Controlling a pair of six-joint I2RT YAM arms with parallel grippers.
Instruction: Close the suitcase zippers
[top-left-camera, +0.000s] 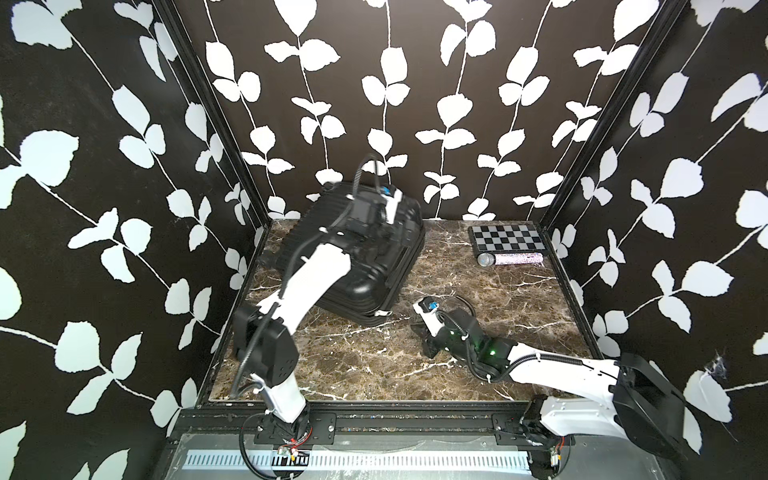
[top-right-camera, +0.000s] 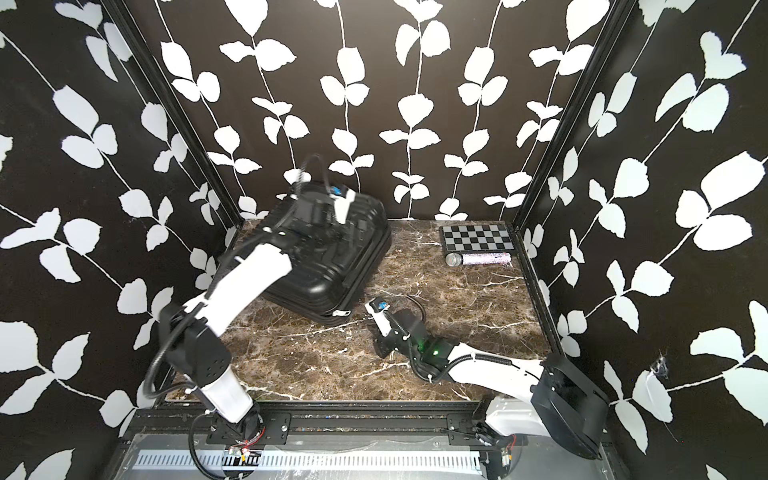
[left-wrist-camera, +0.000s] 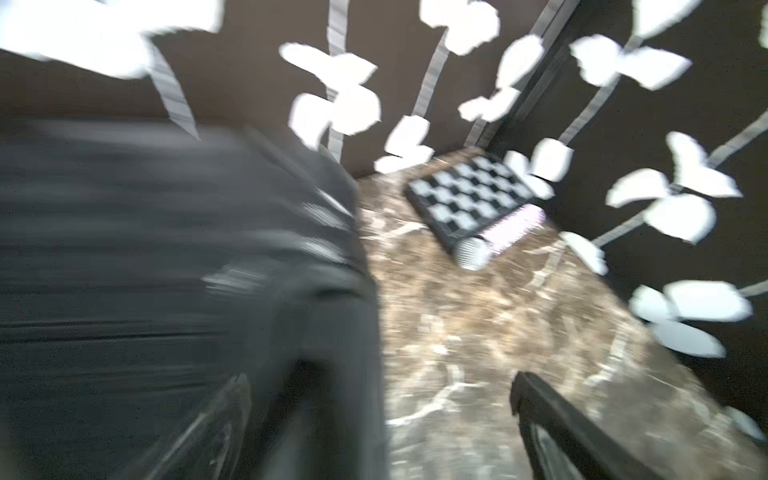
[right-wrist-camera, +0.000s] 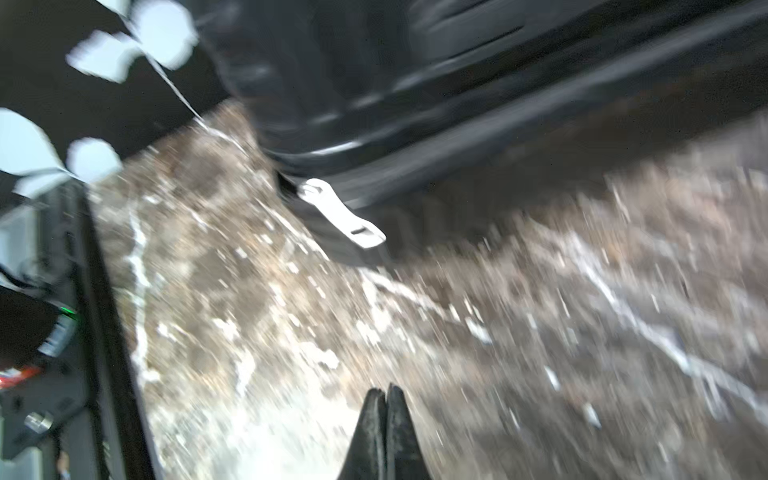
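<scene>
The black ribbed suitcase (top-left-camera: 364, 296) lies flat at the back left of the table, turned at an angle. At its near corner a white zipper pull (right-wrist-camera: 342, 214) hangs from the seam in the right wrist view. My left gripper is over the suitcase top, its fingers wide apart with nothing between them; the left wrist view is blurred. Apart from the suitcase, my right gripper is near the table surface, its fingertips together and nothing showing between them. The zipper seam on the suitcase's far side is hidden.
A checkered board (top-left-camera: 507, 237) and a microphone (top-left-camera: 512, 259) with a glittery pink handle lie at the back right. The right half of the marble-patterned table (top-left-camera: 528, 312) is mostly clear. Patterned walls enclose the back and sides.
</scene>
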